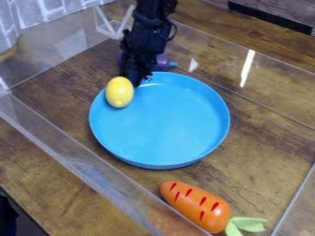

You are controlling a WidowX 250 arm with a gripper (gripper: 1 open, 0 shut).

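My dark gripper (133, 67) reaches down from the top, its fingertips low at the upper left rim of a blue plate (163, 129), close behind a yellow egg-shaped object (120, 92) on that plate. The gripper looks shut; whether it touches the plate or the yellow object I cannot tell. A purple object (164, 63) is partly hidden behind the gripper.
An orange carrot (194, 205) with green leaves lies at the bottom right. Clear plastic walls border the wooden surface (43, 138). Bare wood is free left and right of the plate.
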